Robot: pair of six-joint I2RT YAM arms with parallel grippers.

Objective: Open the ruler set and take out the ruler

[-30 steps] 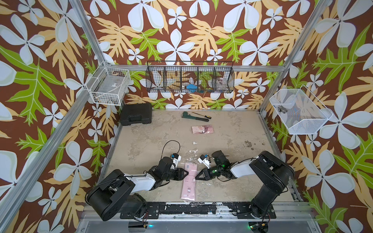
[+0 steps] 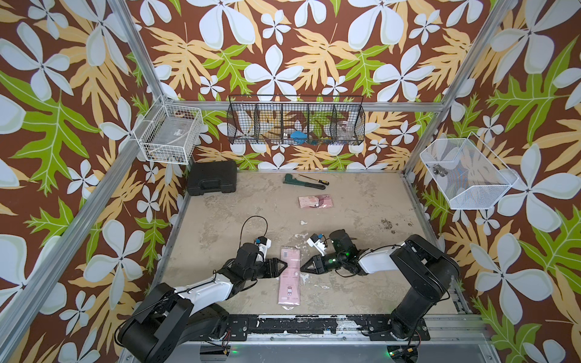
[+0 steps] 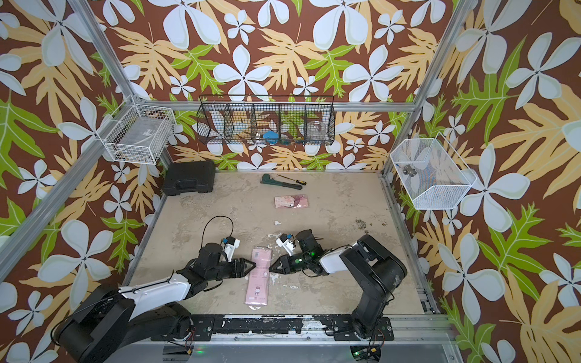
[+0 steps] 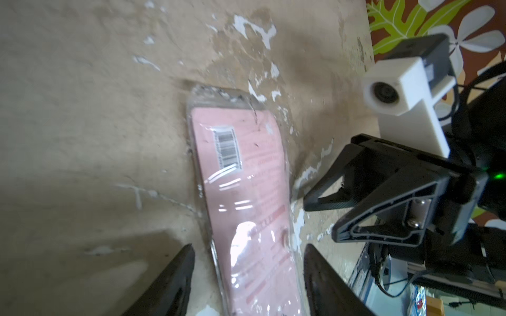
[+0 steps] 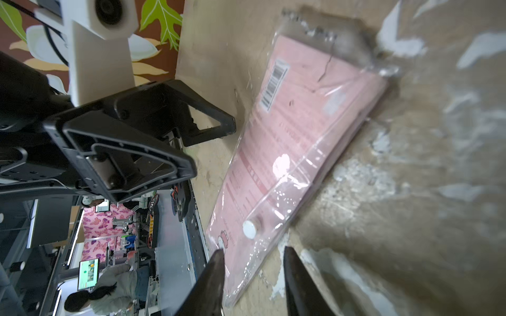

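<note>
A pink ruler set in a clear plastic sleeve lies flat on the table between my two arms. Its barcode end points away from the arms' base, and a small white round spot shows near its edge in the right wrist view. On its left side my left gripper is open, its fingers parted over the package in its wrist view. My right gripper stands part open at the right side, nothing between its fingers. Whether either fingertip touches the sleeve cannot be told.
A smaller pink packet, a green tool and a screwdriver with a yellow-and-black handle lie further back. A black case sits at the back left. Wire baskets hang on the walls, among them a white one. Bare table spreads on both sides.
Over the last second the package shifted slightly left and away from the base. The left gripper drew left.
</note>
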